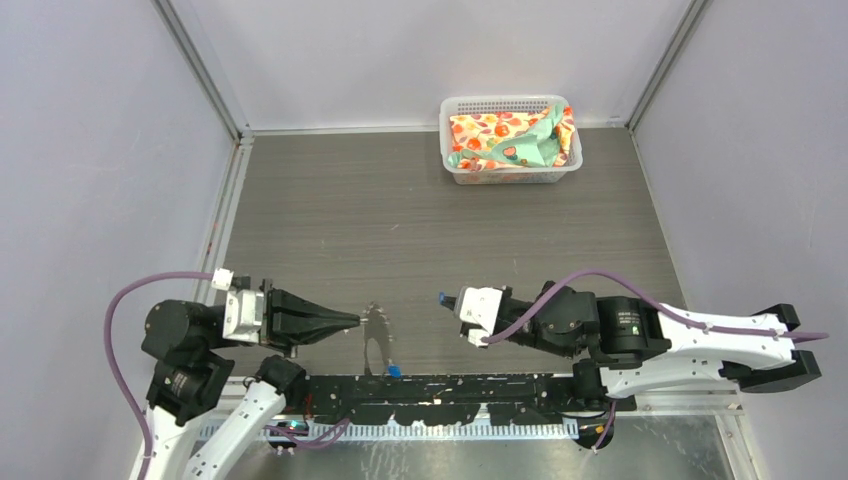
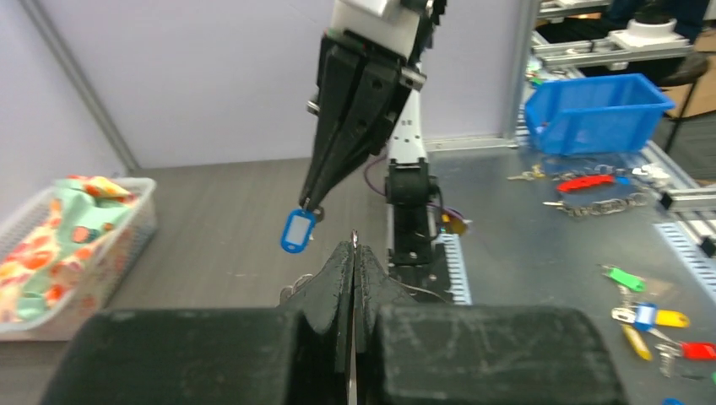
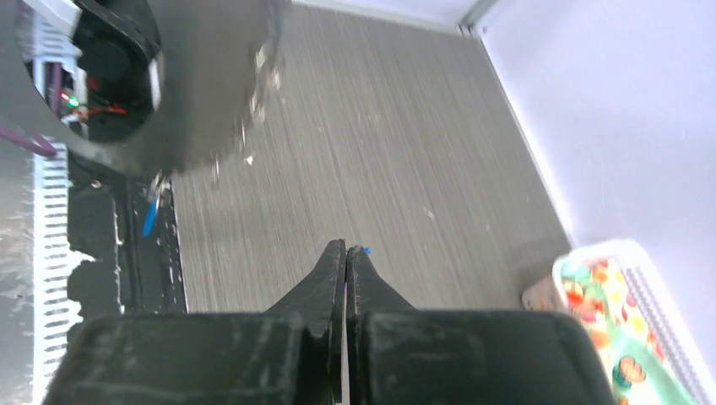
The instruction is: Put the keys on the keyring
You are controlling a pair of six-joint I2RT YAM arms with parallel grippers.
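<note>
My left gripper [image 1: 362, 322] is shut, pointing right, with a metal keyring [image 1: 375, 330] and a blue tag [image 1: 394, 369] hanging just below its tip. My right gripper [image 1: 446, 299] is shut, opposite the left one and apart from it; a small blue tag [image 2: 297, 229] shows at its tip in the left wrist view. In the right wrist view the dangling metal piece [image 3: 194, 101] is large and blurred, so its exact parts cannot be told. Whether either fingertip pinches a thin key or ring is hard to see.
A white basket [image 1: 510, 174] with patterned cloth stands at the back right. The middle of the grey floor [image 1: 400, 220] is clear. Outside the workspace, the left wrist view shows a blue bin [image 2: 595, 118] and several loose tagged keys.
</note>
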